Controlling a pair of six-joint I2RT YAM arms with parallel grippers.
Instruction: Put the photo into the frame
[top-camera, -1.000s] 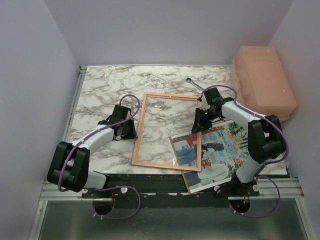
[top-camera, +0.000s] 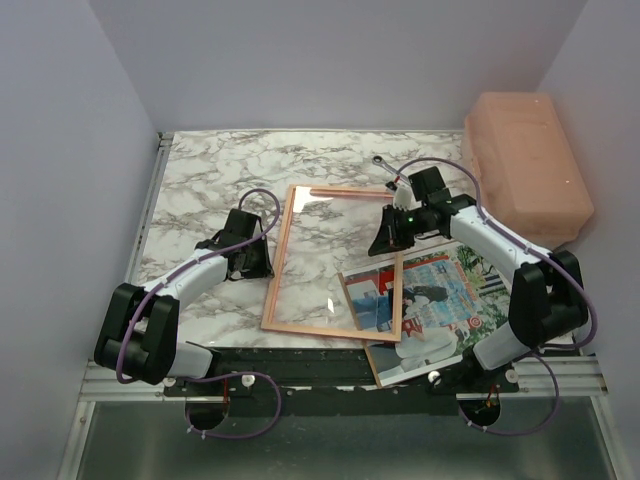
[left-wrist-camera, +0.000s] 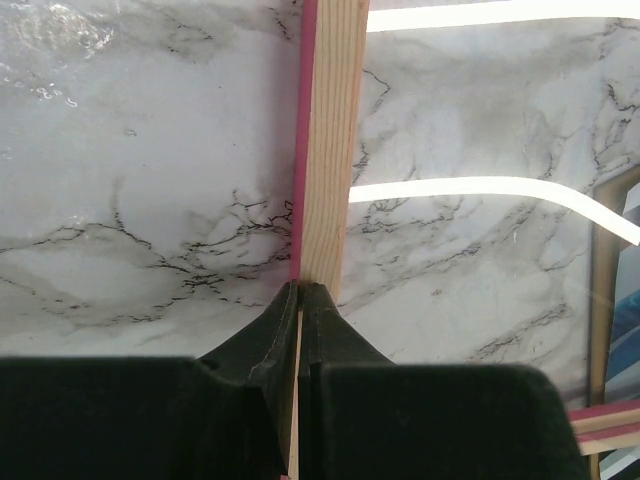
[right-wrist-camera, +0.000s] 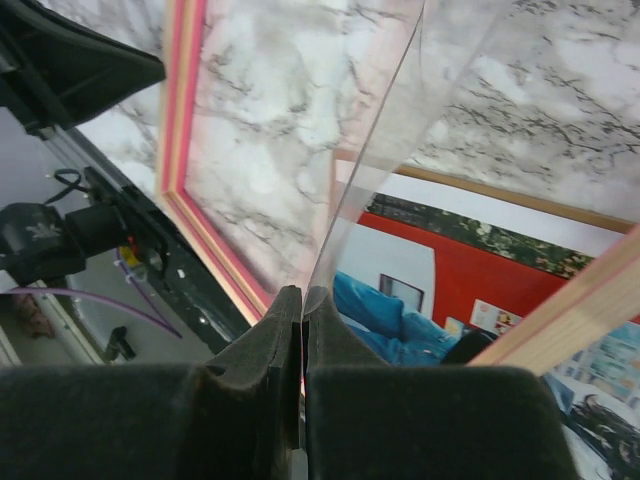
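Note:
The light wooden frame (top-camera: 330, 331) lies flat on the marble-patterned table. My left gripper (top-camera: 268, 272) is shut at its left bar, fingertips touching or just over the wood (left-wrist-camera: 328, 150), with nothing visible between them. A clear sheet (right-wrist-camera: 372, 150) is pinched at its edge in my right gripper. The sheet stands tilted, raised over the frame's right side in the right wrist view. The printed photo (top-camera: 445, 300), with red and blue areas, lies at the lower right, partly beneath the frame's right bar.
A salmon-coloured box (top-camera: 530, 165) occupies the back right corner. Close behind the frame lies a wrench (top-camera: 386, 165), near the right arm. Bare table (top-camera: 200, 165) extends at the back left.
My right gripper has risen from the frame's right bar, slightly inward and to the left, lifting the clear sheet's edge. The left arm and the photo stay where they were.

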